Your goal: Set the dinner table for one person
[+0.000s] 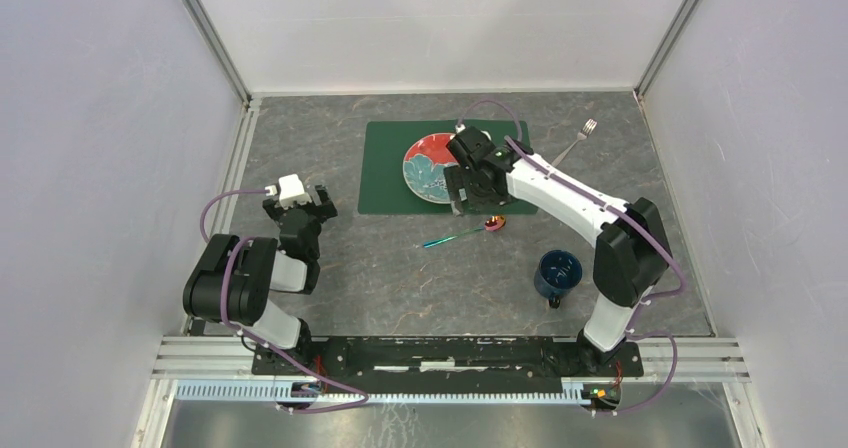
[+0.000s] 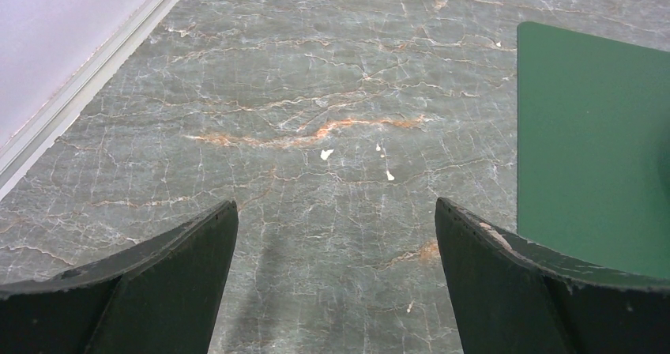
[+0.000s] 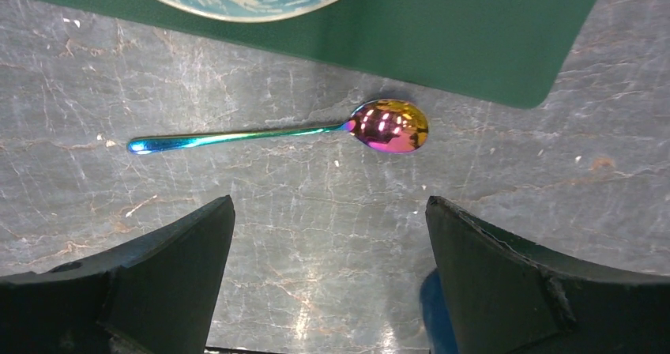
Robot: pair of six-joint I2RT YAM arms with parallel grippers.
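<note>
A red and blue-patterned plate [image 1: 424,173] rests on the green placemat [image 1: 380,168], partly covered by my right arm. My right gripper is open and empty, held above the plate's lower right part in the top view. Below the mat's front edge lies a rainbow-coloured spoon [image 3: 253,135], its bowl to the right, ahead of the open fingers in the right wrist view. A fork [image 1: 574,143] lies slanted right of the mat. The dark blue mug [image 1: 557,270] stands front right. Over bare table at the left, my left gripper is open and empty.
White walls [image 1: 760,148] close in the grey marbled table [image 1: 400,288] on the sides and back. Bare table stretches between the left arm and the mat, and along the front middle. My right forearm [image 1: 565,200] crosses above the table's right side.
</note>
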